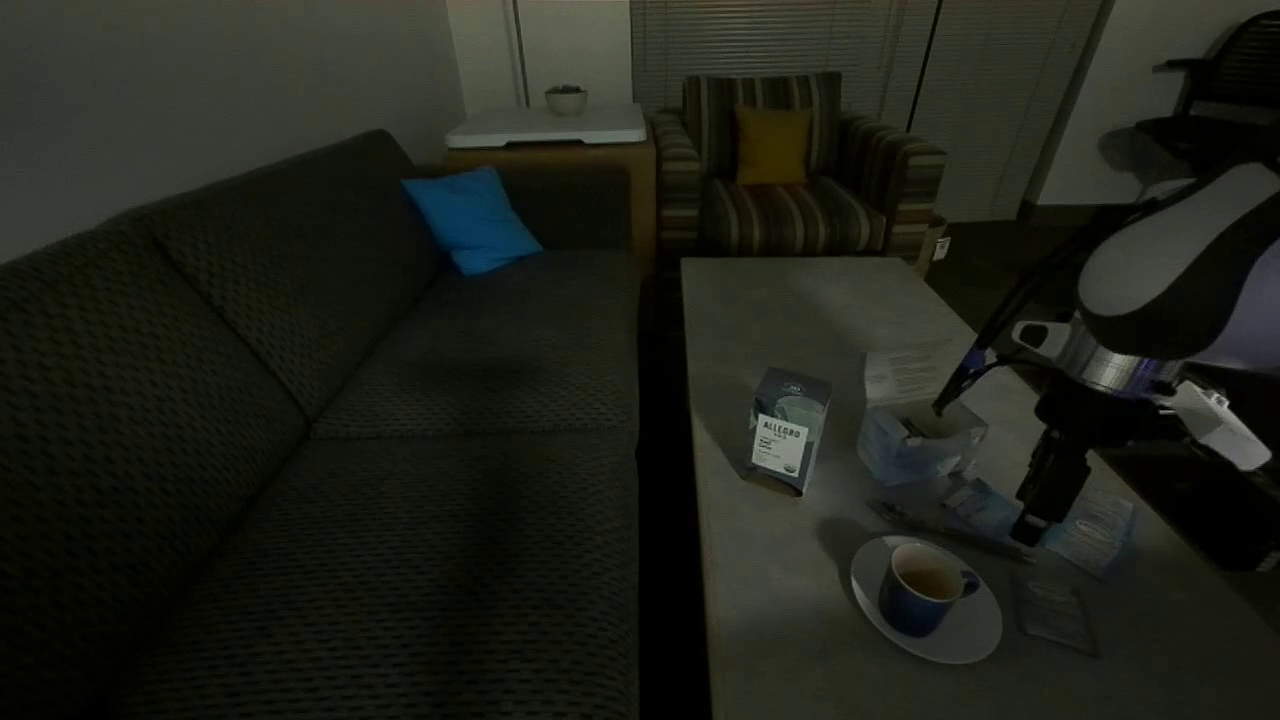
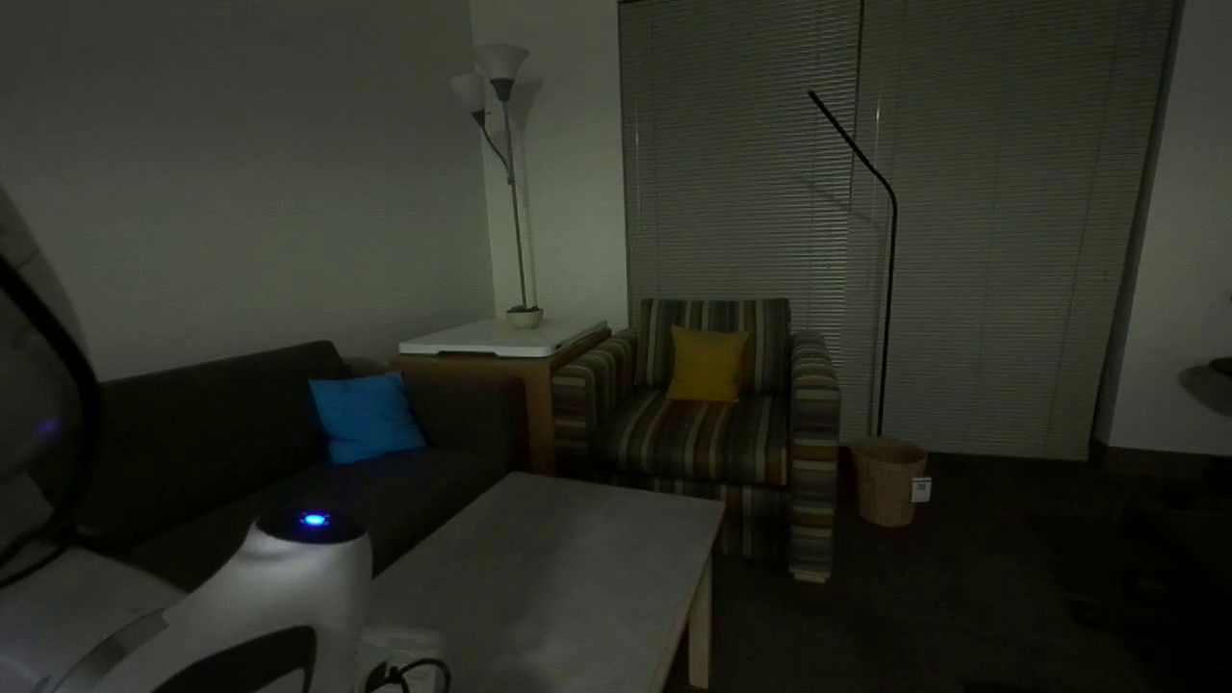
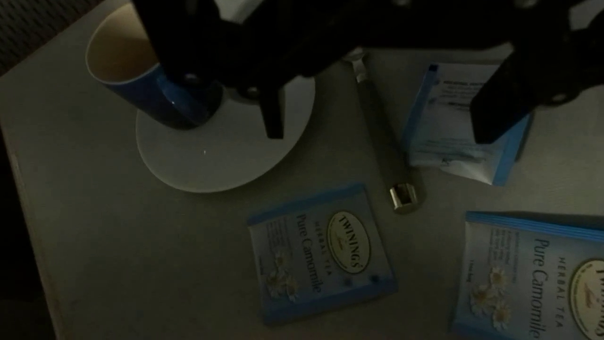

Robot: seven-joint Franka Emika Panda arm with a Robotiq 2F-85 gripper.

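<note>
My gripper stands open above the table, its dark fingers (image 3: 274, 116) wide apart with nothing held. In exterior view 1 the gripper (image 1: 1029, 530) hangs over the tea packets. Between the fingers, lower down, lies a dark-handled spoon (image 3: 382, 130). A pale tea packet (image 3: 447, 136), text side up, rests under the right finger. Two Twinings Pure Camomile packets lie closer in the wrist view, one in the middle (image 3: 317, 255) and one at the right edge (image 3: 526, 277). On a white saucer (image 3: 209, 164) sits a blue cup (image 3: 150, 93) with tea in it, partly covered by the gripper.
Behind the packets, an open tea box (image 1: 918, 444) and an upright Allegro box (image 1: 786, 434) stand on the table (image 1: 780, 312). A sofa (image 1: 504, 540) runs along the left, and a striped armchair (image 1: 792, 216) stands at the far end.
</note>
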